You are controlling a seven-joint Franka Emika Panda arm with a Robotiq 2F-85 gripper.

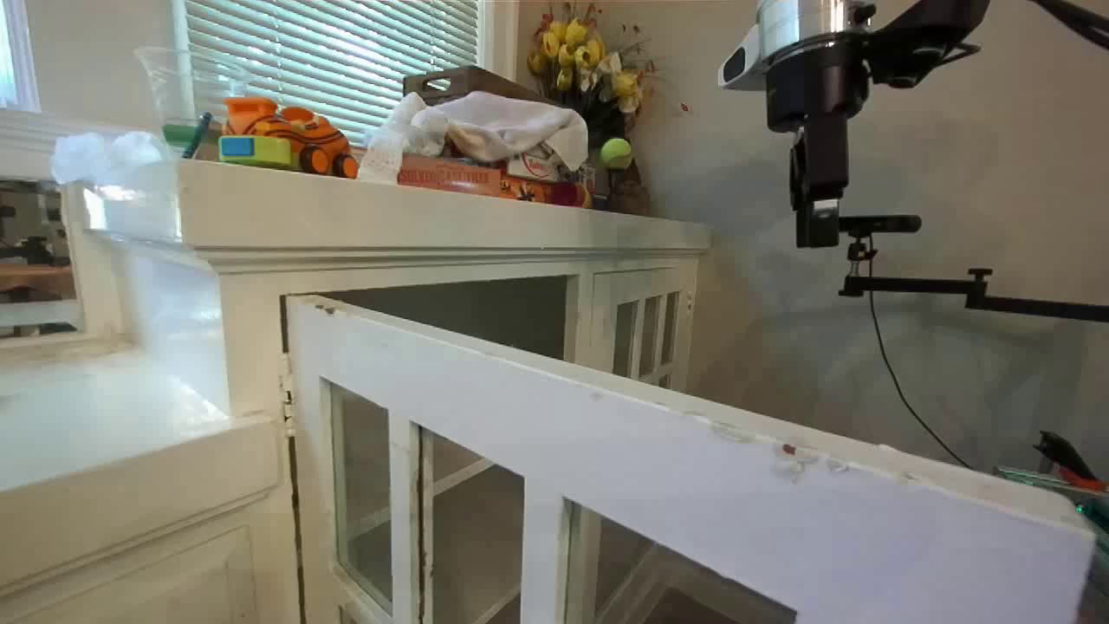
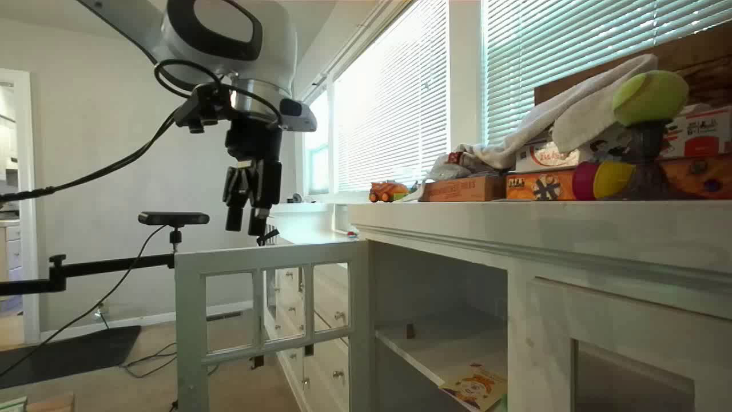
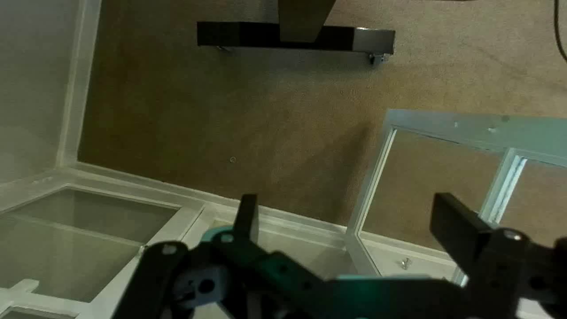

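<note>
My gripper is open in the wrist view. Its two black fingers stand wide apart with nothing between them, pointing down over the floor. In exterior view 2 the gripper hangs above and in front of the cabinet door. A white glass-paned door stands swung outward from the cabinet; the gripper, apart from it, is high at the right in that view. Inside the open cabinet, a yellow picture card or booklet and a small dark block lie on the shelf.
Along the cabinet top lie an orange toy vehicle, a white cloth, boxes and a tennis ball. A camera arm reaches in beyond the door. Brown floor shows clear below my fingers.
</note>
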